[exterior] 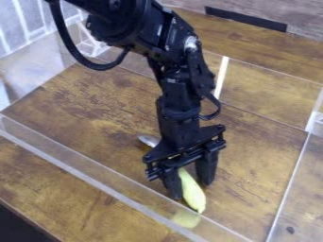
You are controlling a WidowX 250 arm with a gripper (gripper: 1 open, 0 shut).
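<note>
My black gripper (183, 170) is lowered over a long pale yellow object (192, 193) lying on the wooden surface inside a clear-walled tray. The fingers straddle the object's upper part, low near the surface; whether they grip it is hidden. A small light grey tip (149, 141) shows behind the gripper at the object's far end.
The clear tray wall (76, 156) runs along the front left, close to the gripper. Bare wood (259, 142) is free to the right and at the back left.
</note>
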